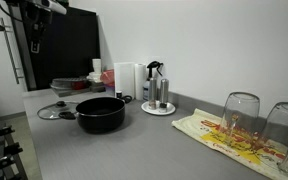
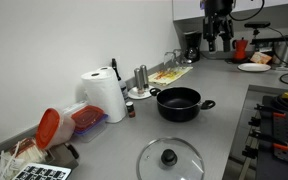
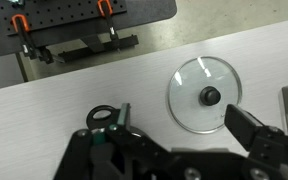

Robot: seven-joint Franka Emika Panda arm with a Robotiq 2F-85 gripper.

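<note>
My gripper is open, with no object between its fingers, high above the counter in the wrist view. It also shows raised in the upper left of exterior view 1 and the upper right of exterior view 2. A black two-handled pot (image 1: pixel 101 115) stands uncovered on the counter; its inside (image 2: pixel 179 98) is dark in exterior view 2. Beside it a clear glass lid (image 2: pixel 170 160) with a black knob lies flat. The wrist view shows the whole lid (image 3: pixel 204 95), while the gripper hides most of the pot.
Two upturned glass jars (image 1: pixel 241 112) rest on a patterned cloth (image 1: pixel 199 126). Bottles and grinders stand on a white plate (image 1: pixel 158 108), near a paper towel roll (image 2: pixel 100 97). Plastic containers with red lids sit at one end. Much of the grey counter (image 1: pixel 134 155) is bare.
</note>
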